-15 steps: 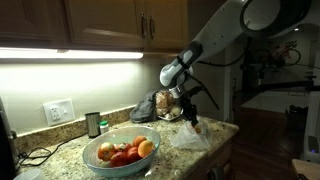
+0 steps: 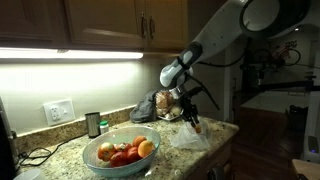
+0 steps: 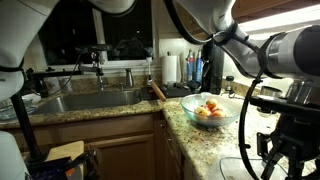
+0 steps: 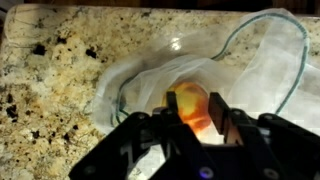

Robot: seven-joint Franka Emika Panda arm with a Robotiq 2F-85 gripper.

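An orange-and-yellow fruit [image 4: 196, 98] sits inside a thin, whitish mesh bag [image 4: 268, 72] with a green drawstring edge, seen from above in the wrist view. My gripper is over the bag, its two dark fingertips standing apart with the fruit showing between and beyond them. Whether the fingers touch the fruit is unclear. From the first exterior view, the bag [image 2: 187, 138] lies near the counter's front edge beneath the arm. The second exterior view has the gripper low over the counter at the right, partly hidden by the arm.
A large light bowl [image 2: 98, 165] full of red and orange fruit stands on the speckled counter [image 4: 50, 115]. Behind the arm are a dark bag [image 2: 146, 107] and a basket [image 2: 168, 100]. Bare counter lies left of the mesh bag in the wrist view.
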